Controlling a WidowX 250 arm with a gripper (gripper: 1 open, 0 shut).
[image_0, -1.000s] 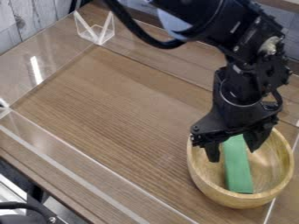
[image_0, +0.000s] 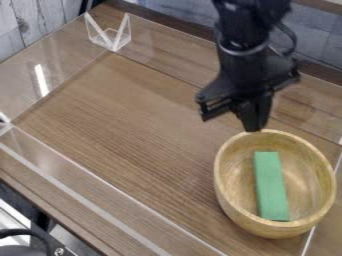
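A wooden bowl (image_0: 235, 205) sits at the lower right of the table, holding a green rectangular block (image_0: 270, 185) lying lengthwise in it. My dark gripper (image_0: 241, 105) is raised above and behind the bowl's far rim, blurred by motion; no object shows at its tips, and whether they are apart or together is unclear.
The wooden table (image_0: 107, 130) is largely clear on the left and middle. A white wire-like holder (image_0: 111, 32) stands near the back left. The table's edges show at the left and along the back right.
My gripper has risen up and back out of the bowl, away from the green block, which stays inside the bowl.
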